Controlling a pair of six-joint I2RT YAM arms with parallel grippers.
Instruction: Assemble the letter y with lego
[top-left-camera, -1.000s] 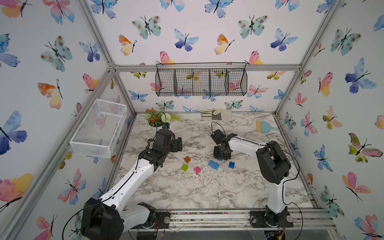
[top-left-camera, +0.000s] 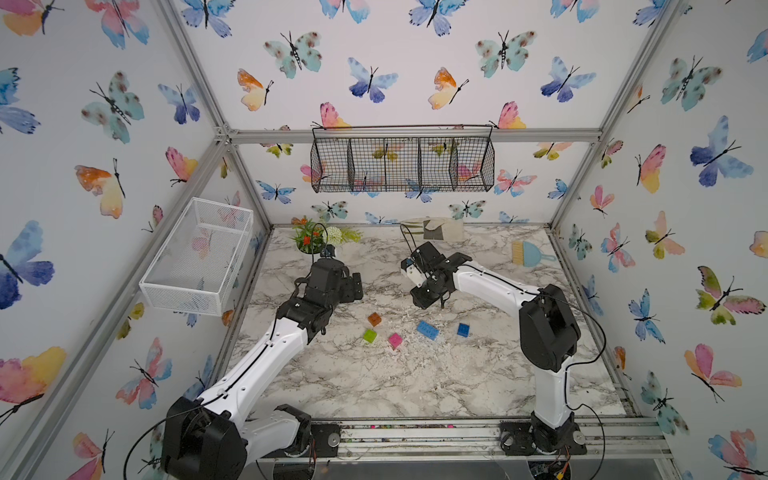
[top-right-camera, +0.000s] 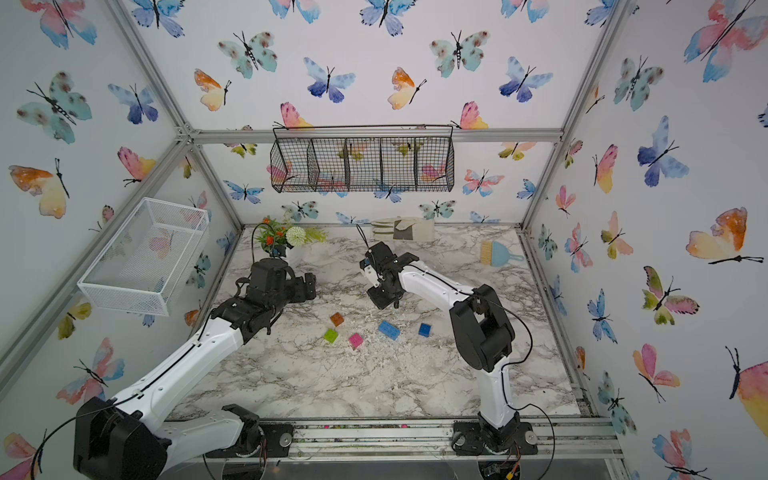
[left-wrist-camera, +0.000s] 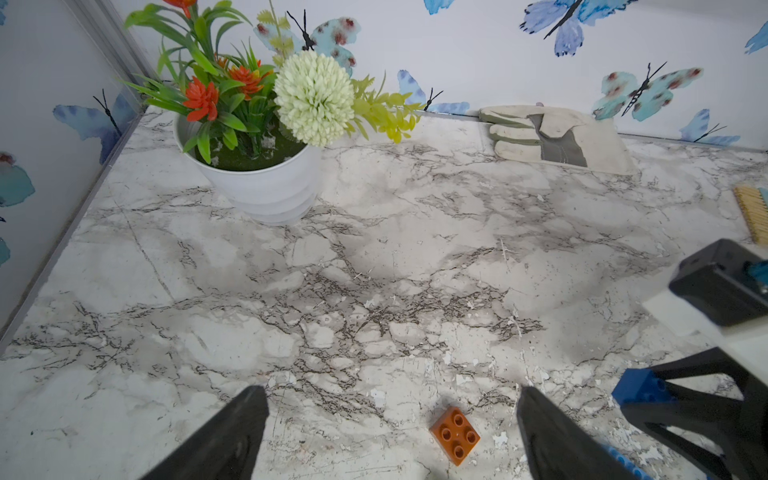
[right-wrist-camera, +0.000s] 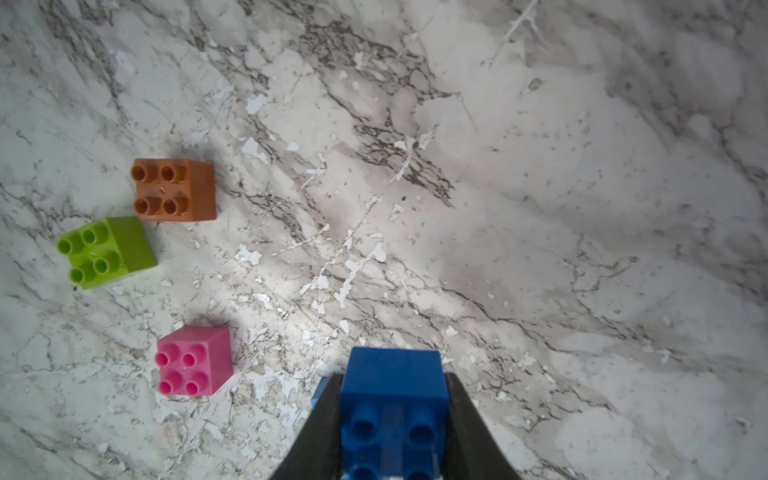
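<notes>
A dark blue brick (right-wrist-camera: 393, 384) is clamped in my right gripper, its studs toward the bottom of the right wrist view; the left wrist view shows that same blue brick (left-wrist-camera: 642, 389) held off the table. On the marble top lie separate bricks: orange (right-wrist-camera: 174, 190), green (right-wrist-camera: 107, 251), pink (right-wrist-camera: 194, 361), a long lighter blue one (top-left-camera: 427, 329) and a small blue one (top-left-camera: 463, 329). Only a corner of the long one shows in the right wrist view. My left gripper hangs left of the bricks, open and empty, with the orange brick on the table beyond its fingers.
A flower pot (left-wrist-camera: 268, 184), a work glove (left-wrist-camera: 572, 137) and a brush (top-left-camera: 532, 254) stand or lie along the back. A white basket (top-left-camera: 197, 256) hangs at the left, a wire rack (top-left-camera: 402, 164) on the back wall. The table's front is clear.
My right gripper has moved left and slightly toward the back, turning as it went, carrying the dark blue brick. My left arm and the bricks on the table have stayed put.
</notes>
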